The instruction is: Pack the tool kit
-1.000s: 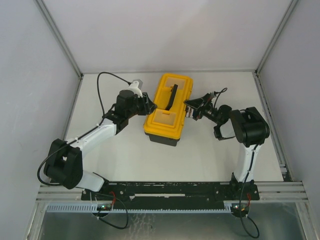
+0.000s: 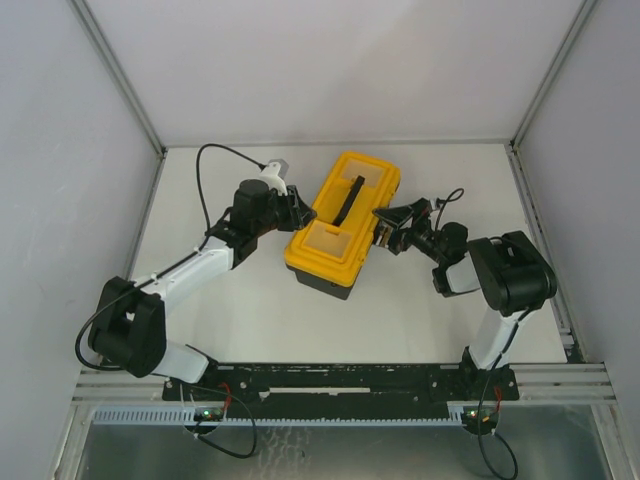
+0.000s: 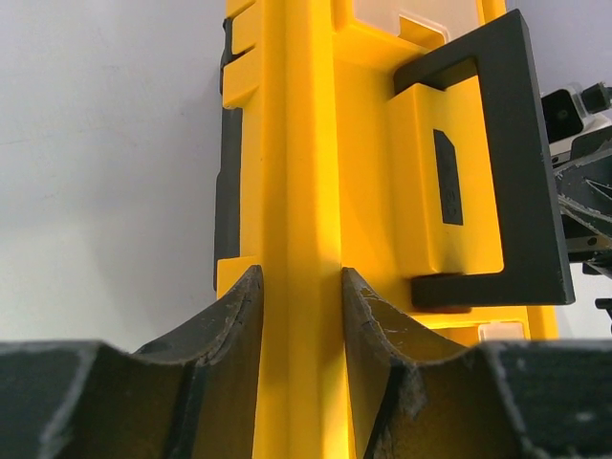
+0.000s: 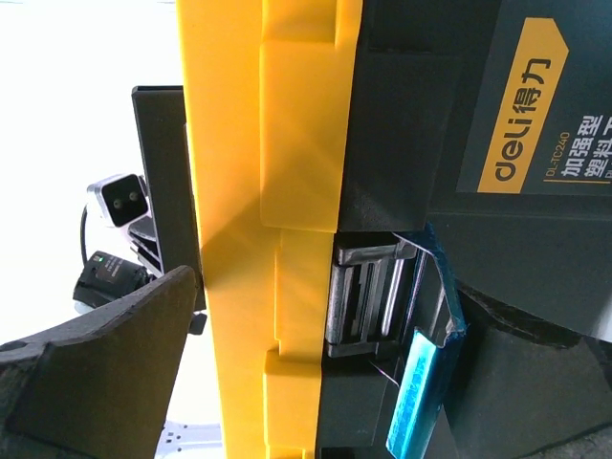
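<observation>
The tool box (image 2: 325, 238) has a yellow lid and a black body, and stands tilted across the middle of the table with its lid down. Its black handle (image 3: 521, 163) shows on top in the left wrist view. My left gripper straddles the yellow lid rim (image 3: 301, 143), one finger on each side; how firmly they press cannot be told. On the other side, my right gripper is open, its fingers around the lid edge (image 4: 234, 239) and a blue latch (image 4: 445, 287) that sticks out. The box's inside is hidden.
White walls (image 2: 330, 70) enclose the table. Bare table (image 2: 240, 310) lies in front of the box and to its left. Part of the other arm (image 4: 120, 277) shows beyond the lid in the right wrist view.
The box has turned clockwise, its far end shifting right and its near end slightly left. My right gripper has moved toward the front and a little right with its side of the box. The left arm looks still.
</observation>
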